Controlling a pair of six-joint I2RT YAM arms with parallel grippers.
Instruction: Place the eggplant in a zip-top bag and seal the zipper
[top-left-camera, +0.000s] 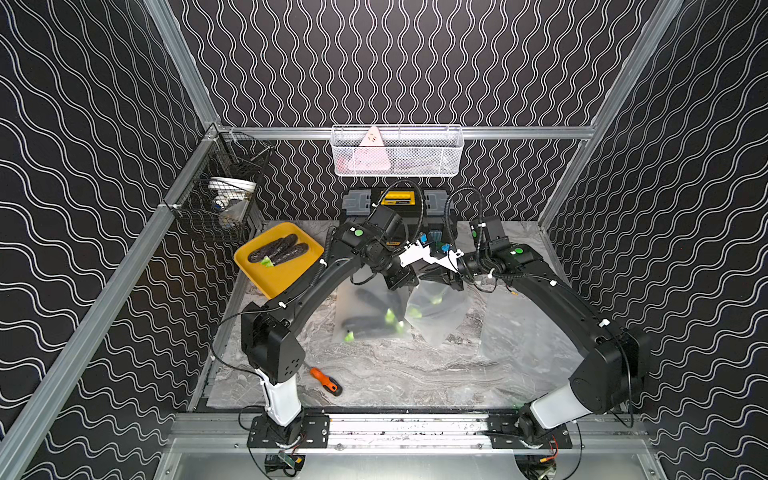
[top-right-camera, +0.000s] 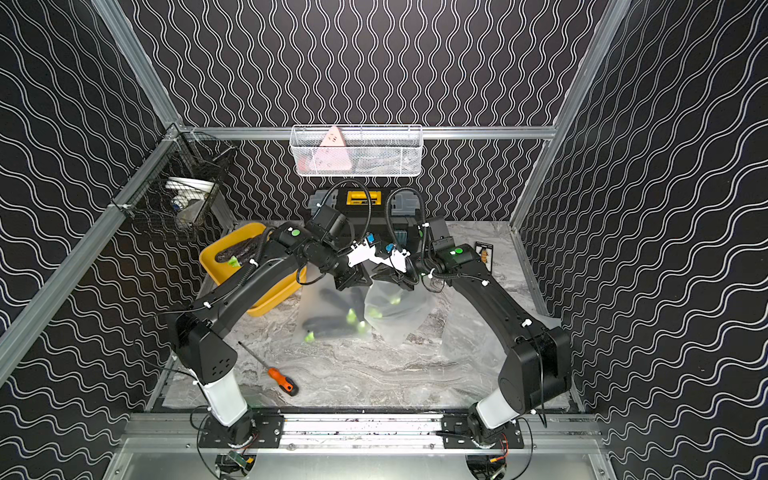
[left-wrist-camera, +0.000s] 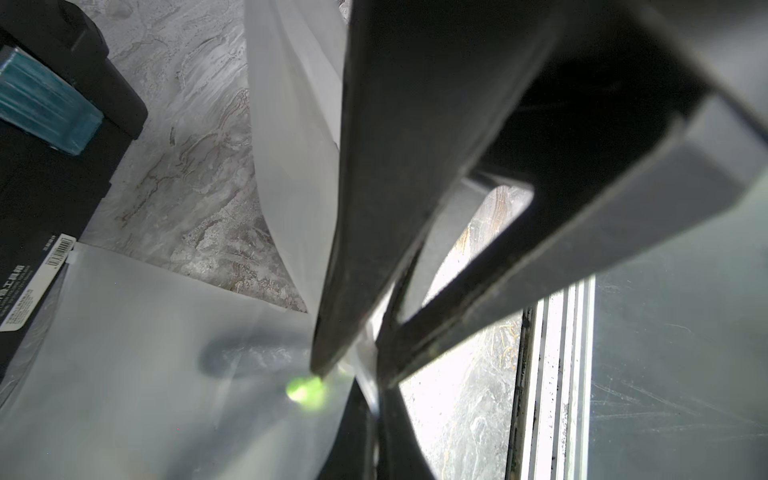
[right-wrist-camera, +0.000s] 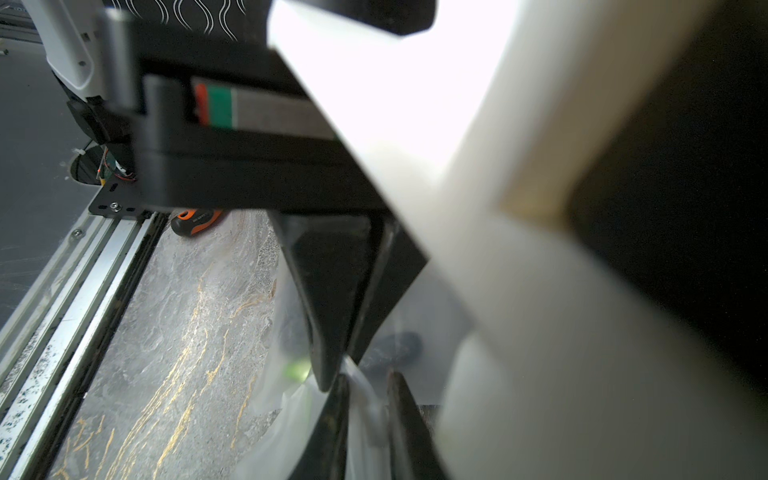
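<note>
Frosted zip bags (top-left-camera: 436, 316) with dark, green-capped eggplants inside lie at the table's centre. My two grippers meet over them at a bag's raised edge. My left gripper is shut, with pale bag film at its fingertips. My right gripper has film between its fingers, which look slightly apart; whether they grip it is unclear. In the wrist views the other gripper's fingers partly hide the film.
A yellow tray (top-left-camera: 280, 280) with eggplants sits at left, an orange screwdriver (top-left-camera: 325, 381) at front left. A black toolbox (top-left-camera: 356, 208) stands behind; flat empty bags (top-left-camera: 520, 328) lie at right.
</note>
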